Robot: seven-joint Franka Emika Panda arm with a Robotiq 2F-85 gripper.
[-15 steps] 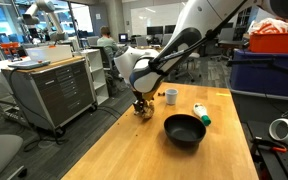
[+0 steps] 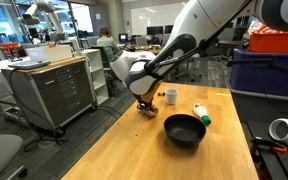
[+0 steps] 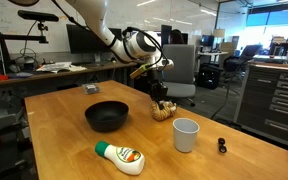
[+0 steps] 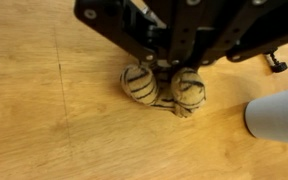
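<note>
A tan plush toy with dark stripes point(image 3: 164, 110) is on the wooden table, by the edge near the office chair. My gripper points down at it and is shut on part of the toy. Two rounded striped ends point(image 4: 139, 84) bulge out below the fingers in the wrist view, and the fingers hide the toy's middle. From the first exterior view, the toy point(image 2: 146, 110) shows only as a small shape under the gripper point(image 2: 144, 101). It touches the table.
A black bowl point(image 2: 184, 130) stands nearer the table's middle. The white cup point(image 3: 185, 135) is close to the toy. A white bottle with a green cap point(image 3: 120, 156) lies on its side. Small dark objects point(image 3: 222, 145) sit beyond the cup. Much of the table point(image 2: 114, 155) is bare.
Over the last second the arm has shifted only slightly at the toy, and the gripper looks a little lower. The bowl, cup and bottle stay where they were.
</note>
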